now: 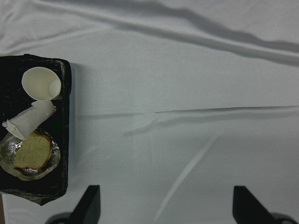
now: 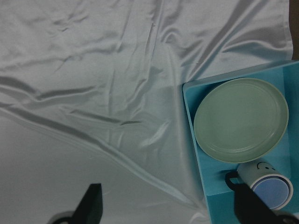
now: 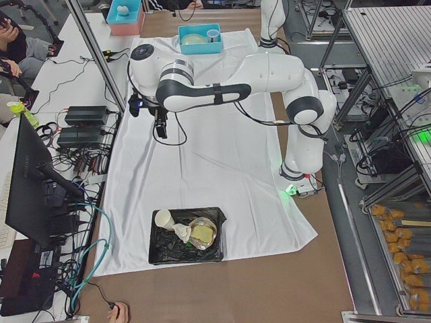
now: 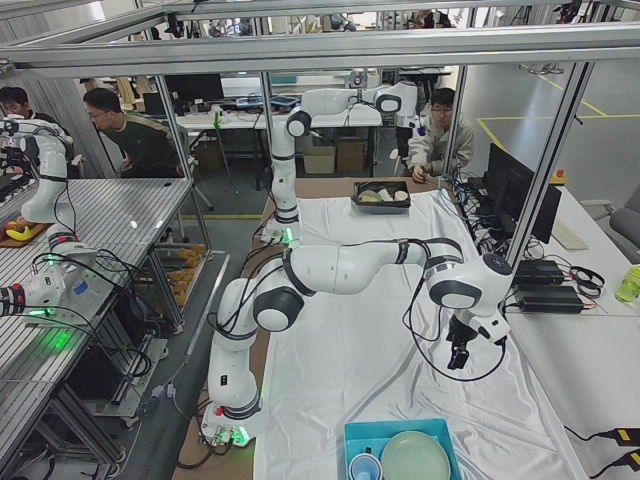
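In the left wrist view my left gripper is open above the white cloth (image 1: 187, 84), nothing between its fingers. Beside it lies a black lined tray (image 1: 58, 172) holding a white paper cup (image 1: 41, 83), a crumpled napkin (image 1: 29, 119) and a slice of bread (image 1: 32, 149) on foil. My right gripper hangs open over the cloth. A blue bin (image 2: 205, 172) beside it holds a pale green plate (image 2: 240, 119) and a mug (image 2: 264, 184) lying under the right finger's edge in that view.
A monitor (image 3: 30, 188), black boxes and cables crowd the side table at the left in the camera left view. A metal frame post (image 3: 94, 47) rises beside the cloth. The cloth's middle between tray and bin is clear.
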